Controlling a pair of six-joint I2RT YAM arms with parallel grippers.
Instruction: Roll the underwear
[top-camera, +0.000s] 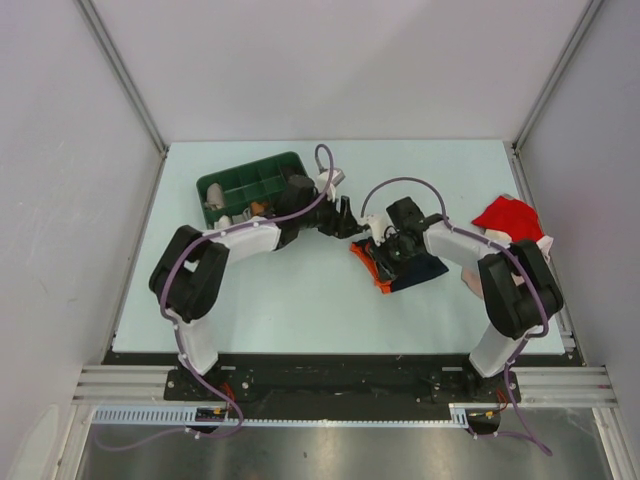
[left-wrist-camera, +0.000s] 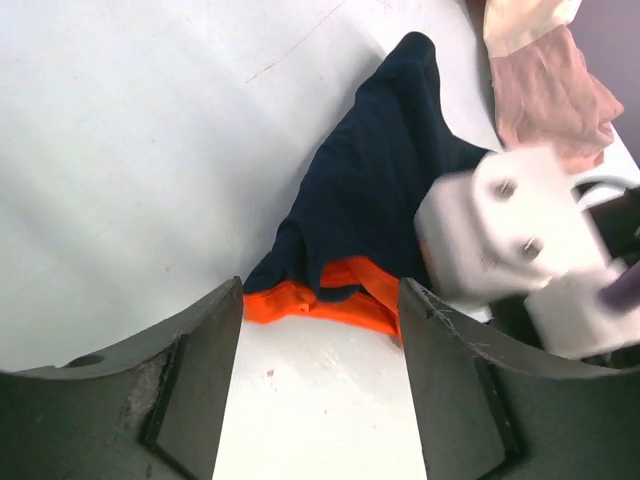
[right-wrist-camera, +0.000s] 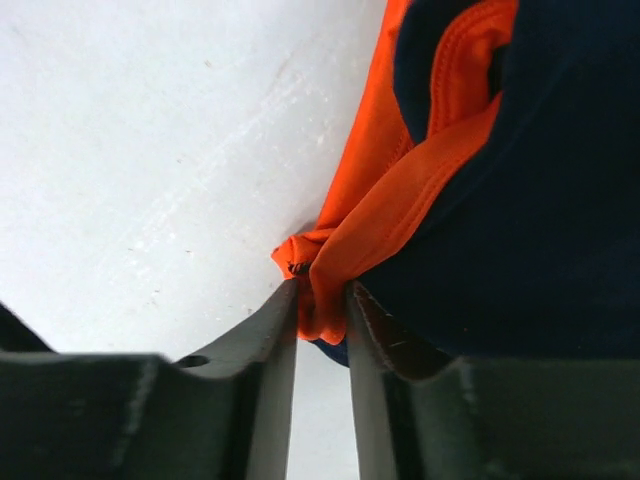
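The navy underwear with orange waistband lies on the table, its orange band bunched along the left side. My right gripper is down at the band's end, fingertips on either side of the orange fold; how tightly they close is unclear. My left gripper is raised above and left of the underwear, fingers apart with nothing held between them. In the left wrist view the right arm's housing covers part of the cloth.
A green divided box with rolled items stands at the back left. A red cloth and pink-beige cloths lie at the right. The table's front middle is clear.
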